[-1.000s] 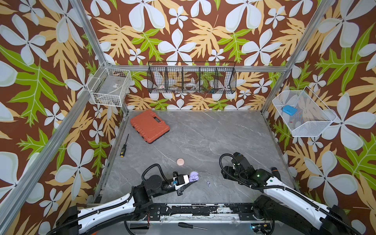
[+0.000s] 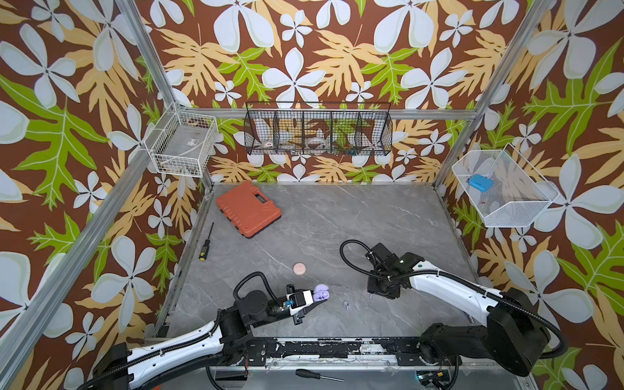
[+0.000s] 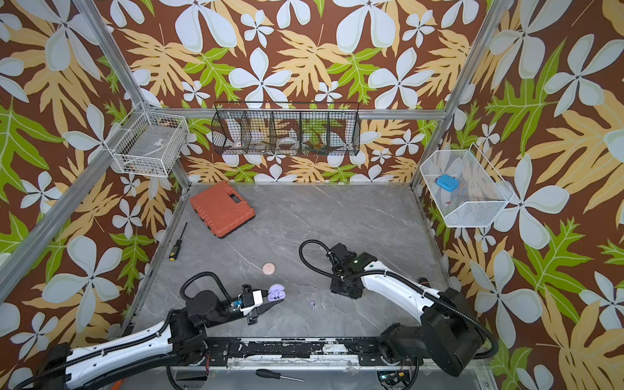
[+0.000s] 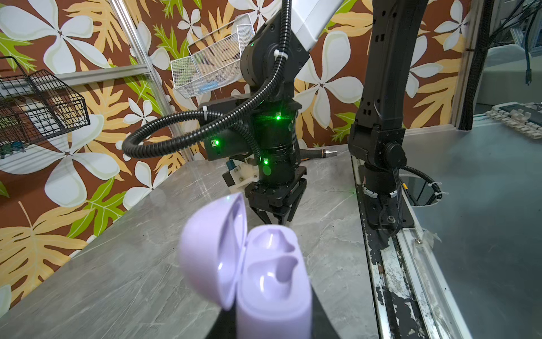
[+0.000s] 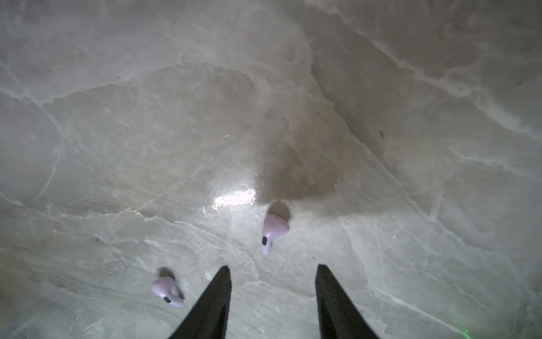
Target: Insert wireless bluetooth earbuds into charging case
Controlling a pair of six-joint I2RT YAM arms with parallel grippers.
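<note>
A lilac charging case (image 4: pixel 273 282) with its lid swung open is held upright by my left gripper (image 2: pixel 316 301), which is shut on it. Both of its earbud slots look empty in the left wrist view. On the grey table lie two lilac earbuds. The right wrist view has one earbud (image 5: pixel 275 228) just beyond my right gripper and the other earbud (image 5: pixel 166 289) off to its left. The fingers (image 5: pixel 217 299) of that gripper stand apart with nothing between them, above the tabletop. From the top left view, one earbud (image 2: pixel 346 305) lies between the two arms.
A pinkish round disc (image 2: pixel 299 268) lies beyond the case. An orange toolbox (image 2: pixel 248 208) sits at the back left, with a screwdriver (image 2: pixel 206 245) by the left edge. The middle and back right of the table are clear.
My right arm has swung leftward across the table, bringing its gripper nearer the earbuds. The left arm and the case have stayed in place.
</note>
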